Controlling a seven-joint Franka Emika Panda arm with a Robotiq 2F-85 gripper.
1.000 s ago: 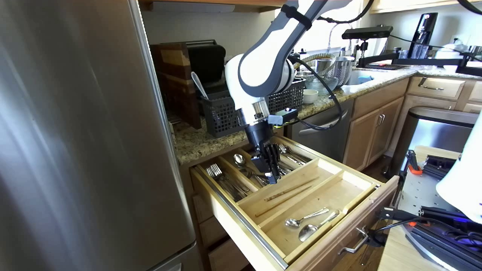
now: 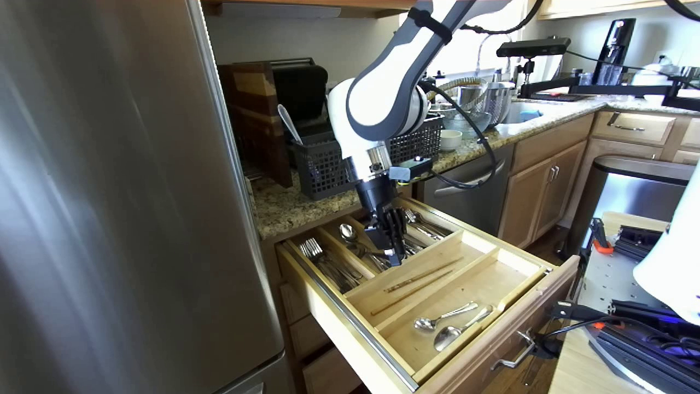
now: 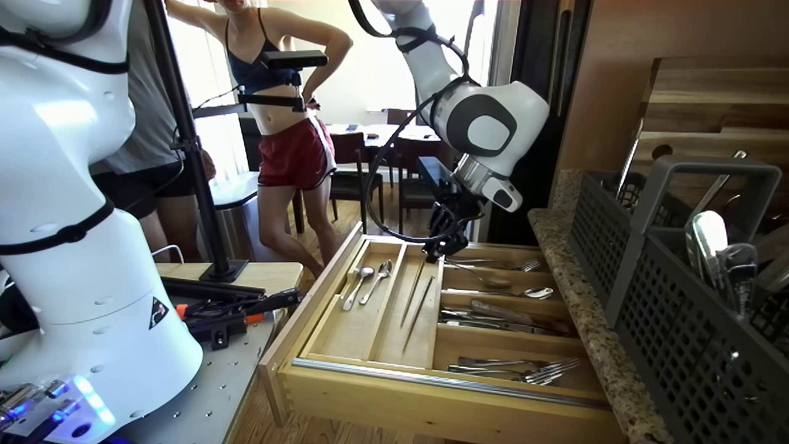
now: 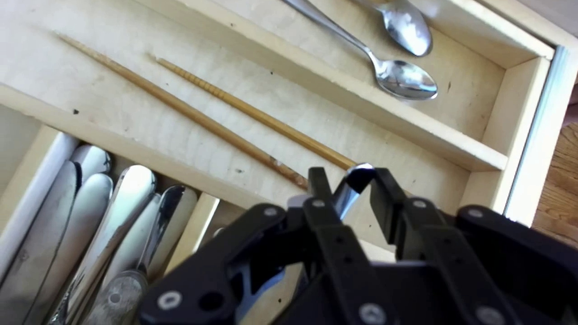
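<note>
Over the open drawer (image 2: 328, 296), my gripper points down beside the divider next to the chopstick compartment. A shiny metal utensil (image 4: 347, 196) is between its fingers, with the handle end showing past the tips. The fingers are shut on it; the black fingers hide most of its length. In exterior view 2 a spoon (image 3: 494, 282) stretches from near the gripper (image 3: 433, 254) into the cutlery sections; whether this is the held piece, I cannot tell.
Two wooden chopsticks (image 4: 216, 127) lie in the long compartment. Two spoons (image 4: 406, 80) rest in the front compartment. Several knives (image 4: 116, 216) and forks (image 3: 551, 370) fill other sections. A grey dish rack (image 3: 688, 318) stands on the counter behind.
The gripper has risen very slightly at its tips; the drawer and the cutlery in it look the same.
</note>
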